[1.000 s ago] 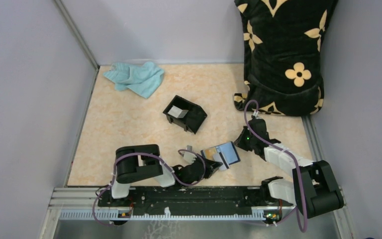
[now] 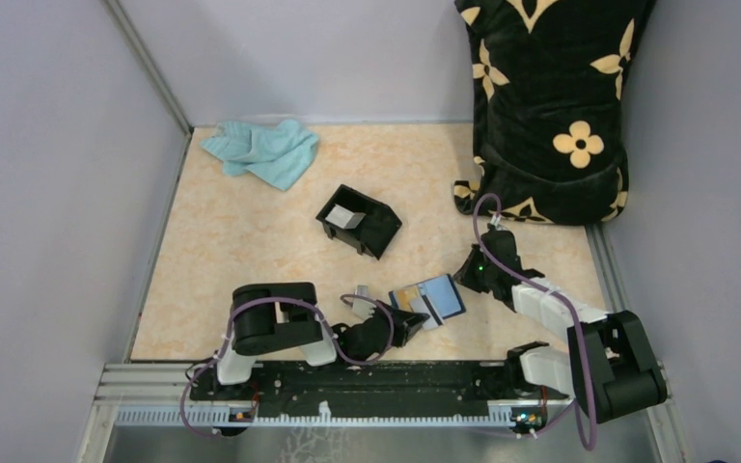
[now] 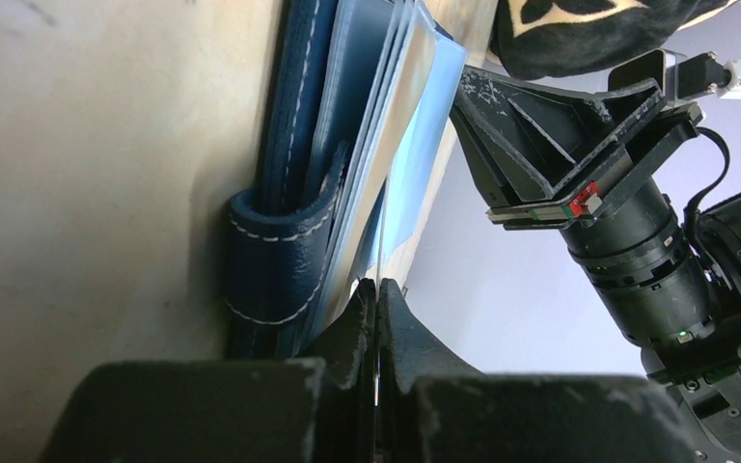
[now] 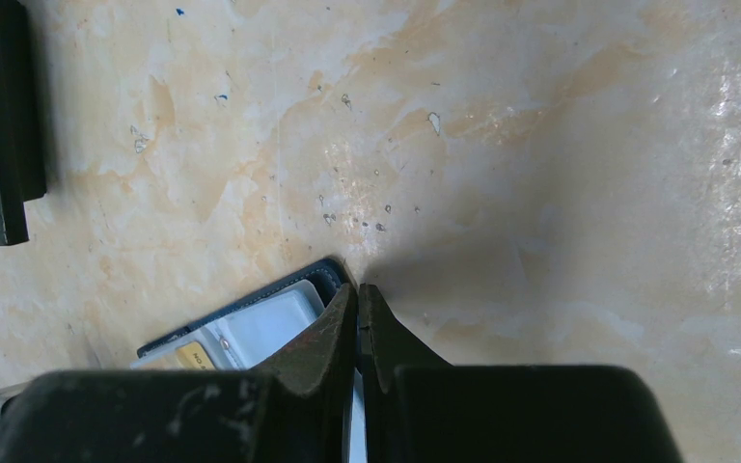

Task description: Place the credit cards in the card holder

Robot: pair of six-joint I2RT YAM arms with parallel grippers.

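Observation:
The dark blue card holder (image 2: pixel 462 297) lies open near the table's front, with light blue and tan cards (image 3: pixel 415 145) in it. My left gripper is shut on a thin card (image 3: pixel 383 227), seen nearly edge-on, close beside the holder's cards. From above, this pale card (image 2: pixel 427 311) with a dark stripe lies over the holder. At the holder's right edge, my right gripper has its fingers close together. The holder's dark corner (image 4: pixel 328 275) reaches to them; whether they pinch the edge is unclear.
A black open box (image 2: pixel 378 231) with a whitish card (image 2: pixel 344 217) inside stands behind the holder. Farther back lie a teal cloth (image 2: pixel 270 152) at left and a black flowered cushion (image 2: pixel 550 116) at right. Bare table surrounds the box.
Over the last second, the left gripper has shifted slightly left with the pale card. Its upper arm has moved a little right. The right arm and the holder look still.

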